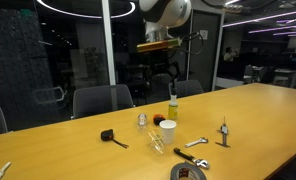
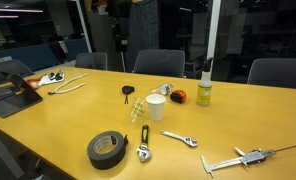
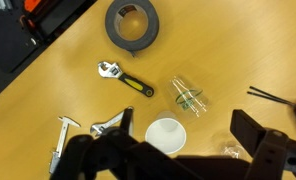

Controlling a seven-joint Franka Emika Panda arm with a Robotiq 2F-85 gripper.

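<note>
My gripper is open and empty, high above the table; in exterior view 1 the gripper (image 1: 169, 70) hangs well over the objects. A white cup (image 3: 166, 136) shows between and below its fingers in the wrist view, far beneath them. The cup (image 2: 156, 105) stands upright on the table. Near it lie a clear plastic cup with a green band (image 3: 188, 98), an adjustable wrench (image 3: 126, 78) with a black handle and a small silver wrench (image 2: 178, 138).
A black tape roll (image 2: 107, 150), a caliper (image 2: 250, 157), a tape measure (image 1: 107, 134), a red object (image 2: 178, 97) and a yellow-labelled bottle (image 2: 205, 92) surround the cup. Cables (image 2: 68, 85) lie at the far left. Exterior view 1 shows bare table (image 1: 268, 108) at right.
</note>
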